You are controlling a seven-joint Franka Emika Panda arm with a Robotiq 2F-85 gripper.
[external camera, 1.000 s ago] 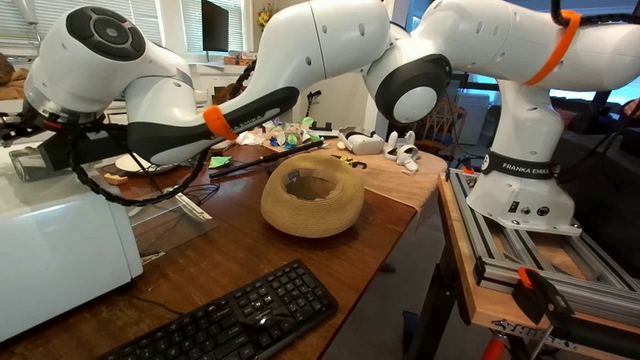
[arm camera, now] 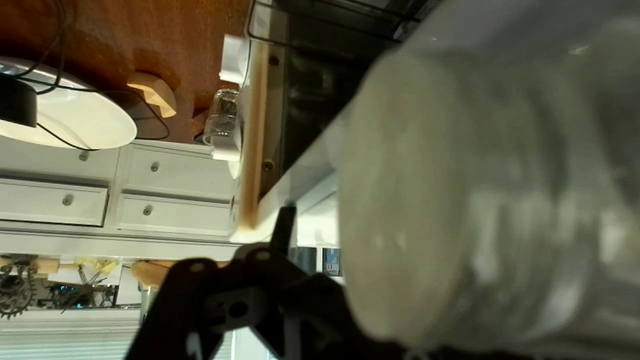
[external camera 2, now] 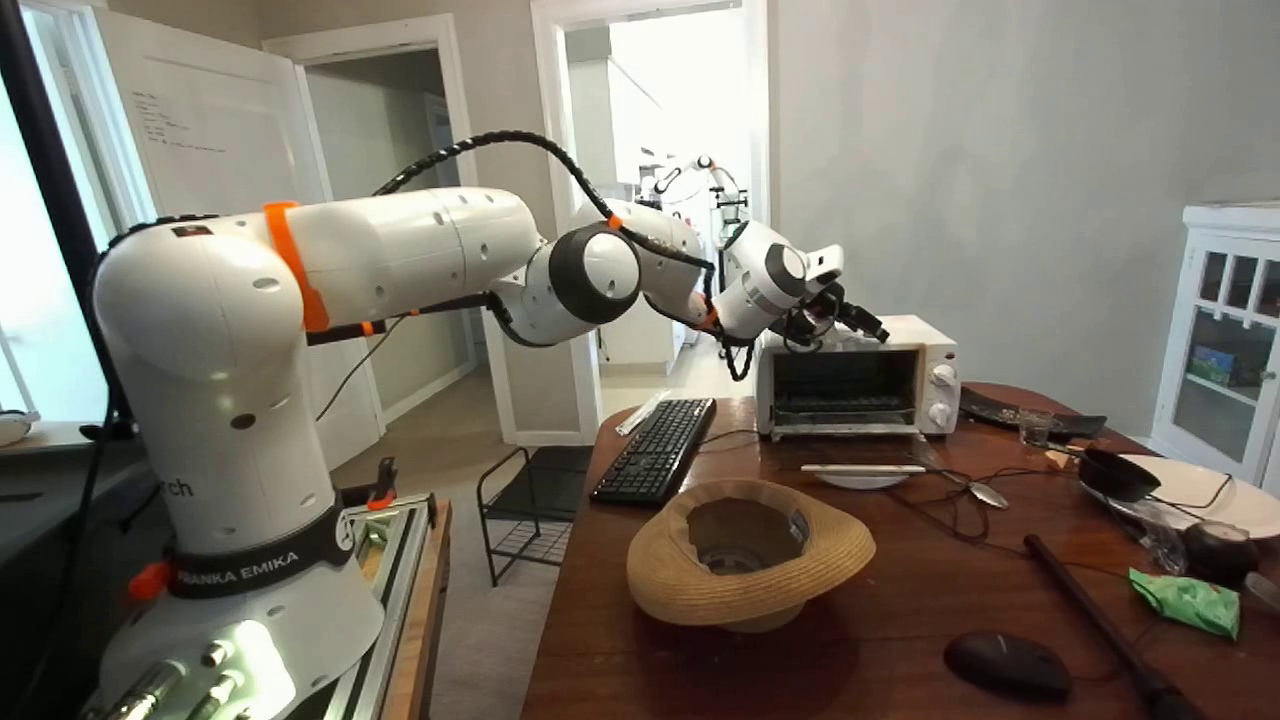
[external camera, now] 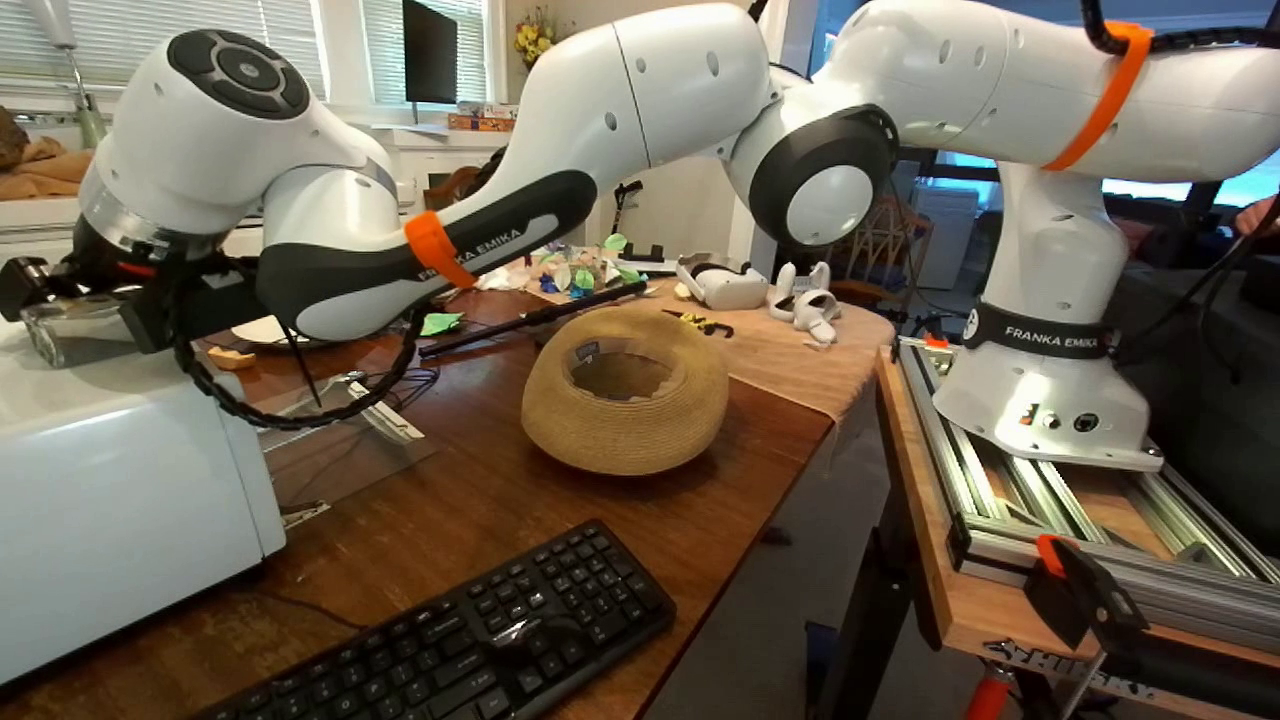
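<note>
My gripper (external camera 2: 866, 322) is low over the top of the white toaster oven (external camera: 114, 468), its fingers apart. A clear, rounded container (external camera: 48, 341) is close beside or below it on the oven's top, at the left edge of exterior view 1. Filling the right of the wrist view is a blurred, translucent object (arm camera: 414, 198), which looks like that container seen very near. One dark finger (arm camera: 283, 229) shows to its left; the other cannot be made out. Whether the container stands between the fingers cannot be told.
An upturned straw hat (external camera: 624, 438) lies mid-table, with a black keyboard (external camera: 480, 642) in front of the oven. Past the oven are a drinking glass (external camera 2: 1034, 427) and a white plate (external camera 2: 1200, 486). Cables and a black rod (external camera 2: 1098, 618) cross the table.
The hand has come slightly down and to the right in exterior view 1, lower over the oven's top. More of the clear container is now uncovered by the gripper. Hat and keyboard are unmoved.
</note>
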